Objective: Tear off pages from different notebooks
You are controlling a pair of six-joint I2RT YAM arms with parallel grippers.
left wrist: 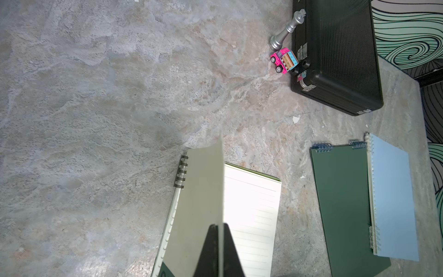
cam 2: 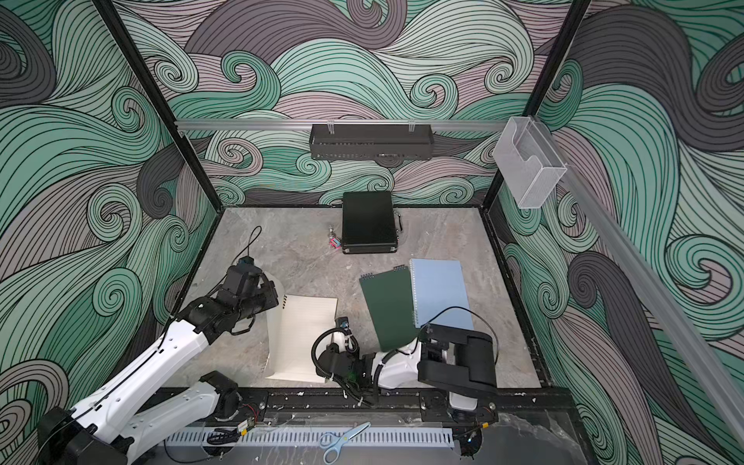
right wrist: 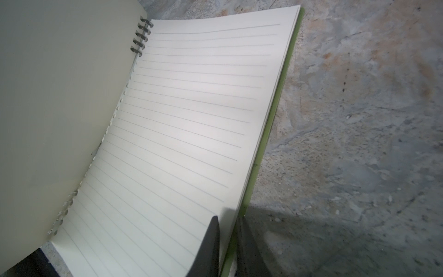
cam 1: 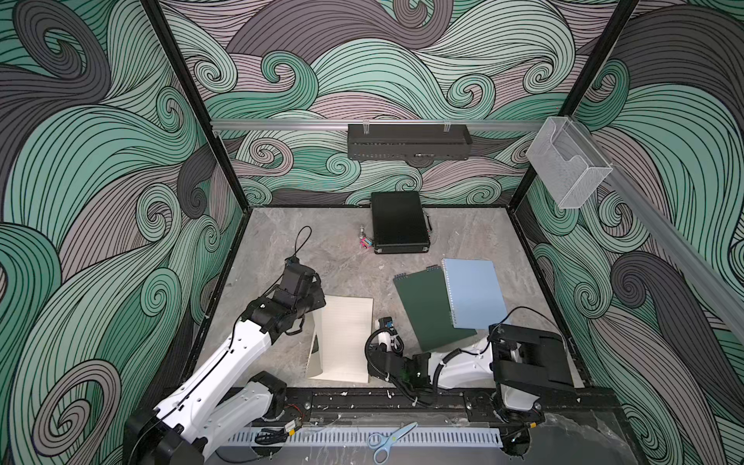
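Note:
An open spiral notebook [right wrist: 184, 115] with lined cream pages and a green back cover lies at the table's front, left of centre. The front cover stands up from the binding in the left wrist view, its edge between the fingers of my left gripper, which is shut on it. At the notebook's free right edge, my right gripper is low and shut, with the page stack and cover edge between its fingers. Metal rings [left wrist: 181, 171] show only toward the ends of the binding; the top views hide both gripper tips behind the arms.
Right of the notebook lie a dark green notebook [cam 1: 426, 306] and a light blue one [cam 1: 474, 290] overlapping it. A black case [cam 1: 399, 221] stands at the back, with a pink toy car [left wrist: 284, 60] and silver chess piece [left wrist: 287, 31] beside it. Back left is bare.

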